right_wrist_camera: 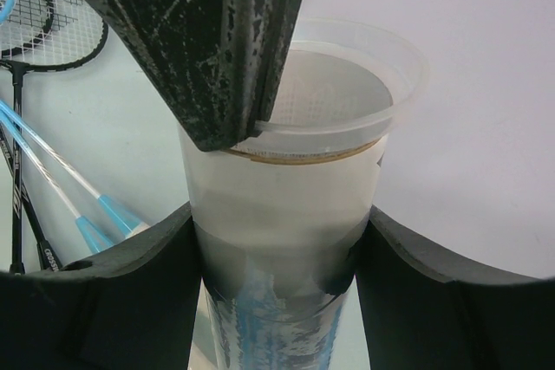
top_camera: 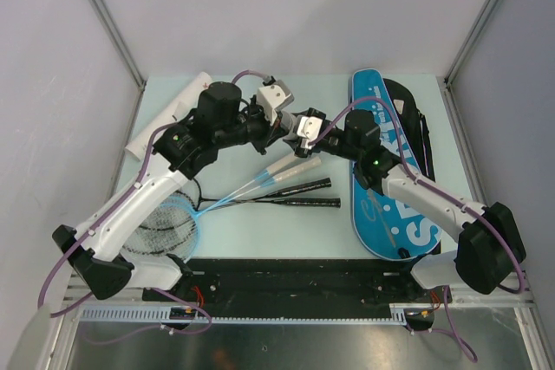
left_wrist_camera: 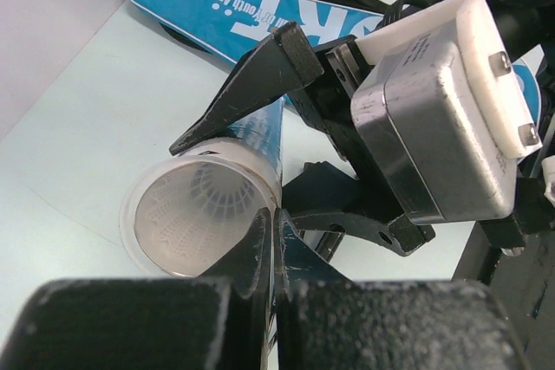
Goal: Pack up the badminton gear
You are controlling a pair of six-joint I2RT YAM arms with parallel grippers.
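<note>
A shuttlecock tube (right_wrist_camera: 277,188) with a pale, translucent end stands in my right gripper, which is shut around it. In the left wrist view the tube's open end (left_wrist_camera: 198,214) faces the camera, and a white mesh skirt shows inside. At the rim my left gripper is shut, its tips touching the edge; I cannot tell whether the thin rim lies between them. From the top, both grippers meet above the table and mostly hide the tube. Rackets with light handles (top_camera: 290,172) and black handles (top_camera: 303,202) lie below.
On the right lies a blue racket bag (top_camera: 368,223) over a black bag (top_camera: 401,106). A white cylinder (top_camera: 165,119) rests at the back left. Racket heads (top_camera: 165,227) lie under the left arm. The front middle of the table is clear.
</note>
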